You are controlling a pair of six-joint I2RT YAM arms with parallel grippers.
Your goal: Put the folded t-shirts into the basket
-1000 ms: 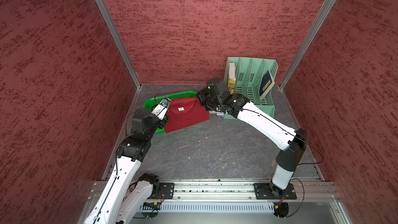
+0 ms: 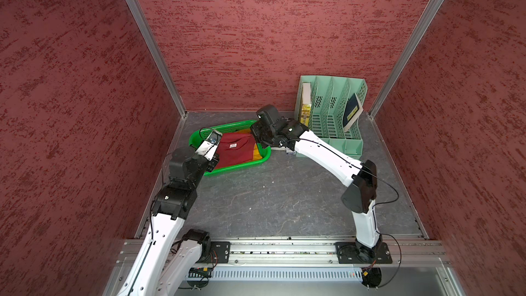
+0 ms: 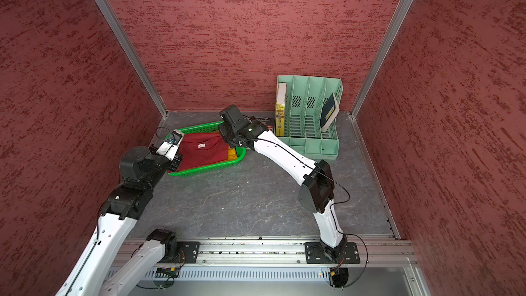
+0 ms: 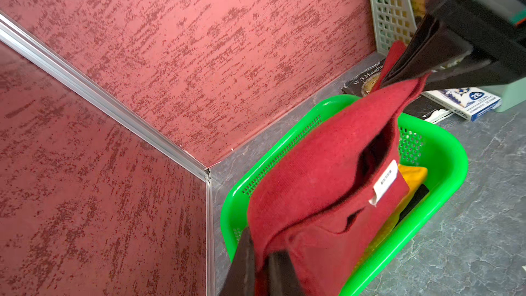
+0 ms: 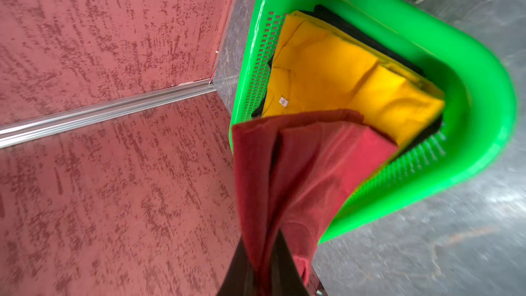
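Note:
A folded red t-shirt (image 4: 323,159) with a white label is stretched between my two grippers, inside the outline of the green basket (image 4: 416,216). In the left wrist view my left gripper is shut on one end of the red cloth. The right gripper pinches the opposite end, as the right wrist view shows. Under the red shirt, a folded yellow t-shirt (image 5: 328,71) lies in the basket, with black cloth (image 5: 367,38) beneath it. The red shirt's underside is hidden, so I cannot tell how much of it touches the yellow one.
To the right of the basket stands a light green file rack (image 2: 334,112) holding books. A dark book and a small white box (image 4: 465,101) lie between basket and rack. Bare grey table (image 2: 274,197) stretches in front.
Both grippers have shifted a little left with the red t-shirt, the right one further. The shirt, which overhung the basket's front and right rim, now lies within it, and yellow cloth shows beside it.

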